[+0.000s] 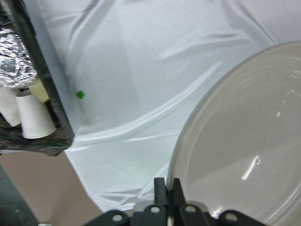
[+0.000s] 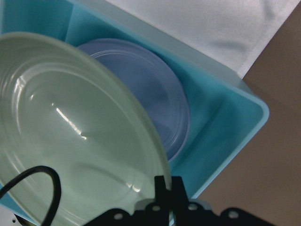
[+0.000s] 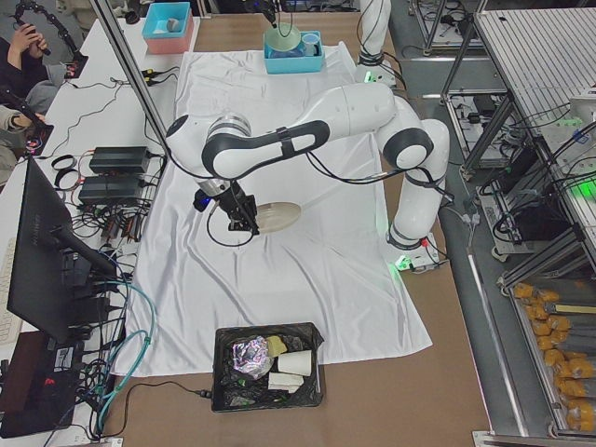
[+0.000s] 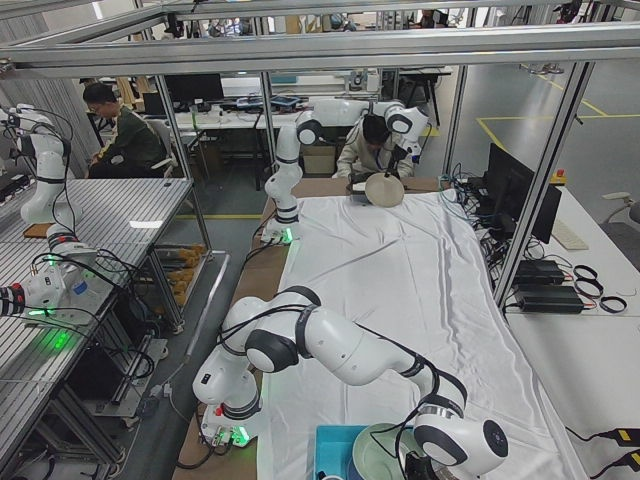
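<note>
A translucent beige plate [image 1: 240,136] is held at its rim by my left gripper, shut on it, above the white cloth; it also shows in the camera left view [image 3: 277,218]. A pale green plate [image 2: 70,141] is held by its rim in my right gripper, over a blue tub [image 2: 221,122] with a blue plate [image 2: 155,89] inside. A black-lined bin [image 3: 220,368] at the near end holds foil, paper cups and a yellow sponge-like piece.
The middle of the white cloth [image 4: 350,260] is clear. A monitor [image 3: 42,251], power units and cables crowd the side desk. Metal frame posts stand around the table.
</note>
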